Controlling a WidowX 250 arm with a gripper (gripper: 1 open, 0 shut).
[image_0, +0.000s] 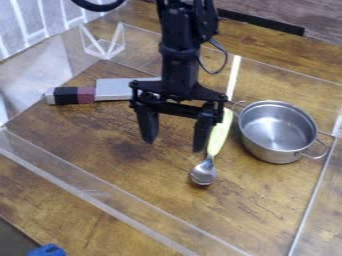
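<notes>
The black gripper (178, 130) hangs open over the middle of the wooden board, its fingers pointing down with nothing seen between them. Just to its right lies a spoon (203, 173) with a pale yellow handle, bowl end toward the front; part of the handle passes close beside or behind the right finger. A steel pot (275, 130) with side handles stands right of the spoon. Behind the gripper at the left lies a silver object (114, 89) with a dark red and black end, partly hidden by the arm.
Clear low walls (67, 180) edge the work area at left and right. The board's front left is bare. A small blue object (47, 250) sits at the bottom left corner, outside the walls.
</notes>
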